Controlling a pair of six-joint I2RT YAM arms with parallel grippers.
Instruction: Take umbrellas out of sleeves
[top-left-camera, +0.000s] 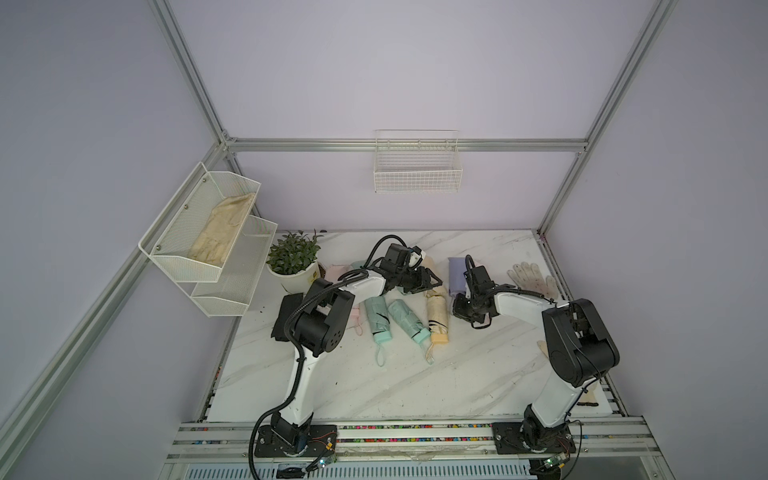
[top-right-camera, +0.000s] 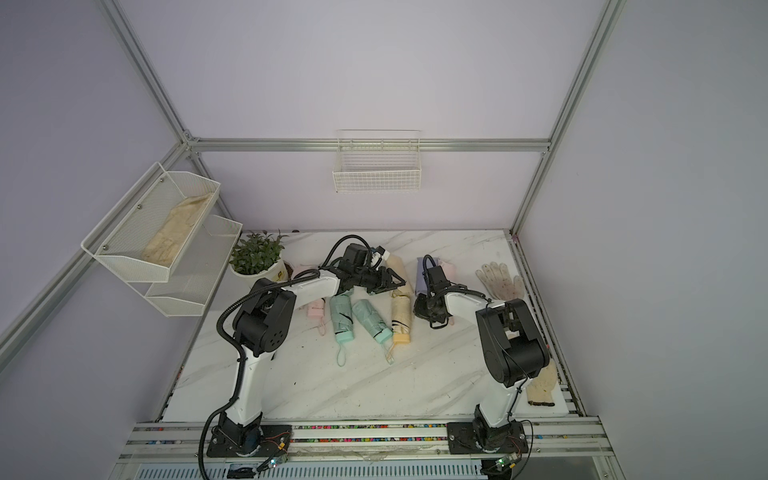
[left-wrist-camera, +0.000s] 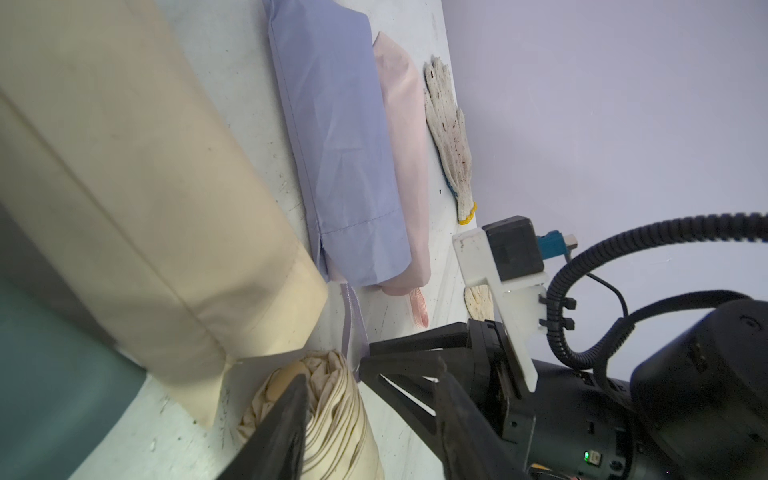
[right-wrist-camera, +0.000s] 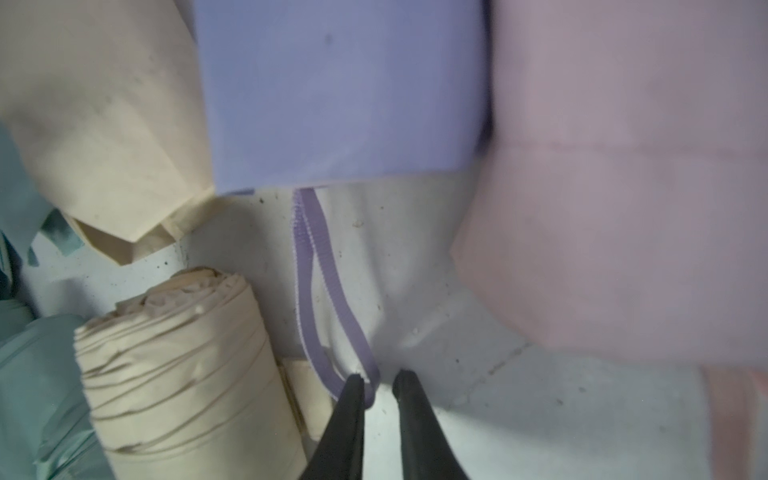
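A lavender sleeve lies beside a pink sleeve, its strap loop reaching down to the fingertips of my right gripper; whether the loop is held I cannot tell. A cream sleeve lies left of the lavender one, beside a teal sleeve. Below them lies a pleated cream umbrella. My left gripper hangs over that umbrella with fingers apart and nothing gripped between them. Teal umbrellas lie toward the front left.
A plant pot and black object sit at the left, below wire shelves. Gloves lie at the right. The table's front middle is clear.
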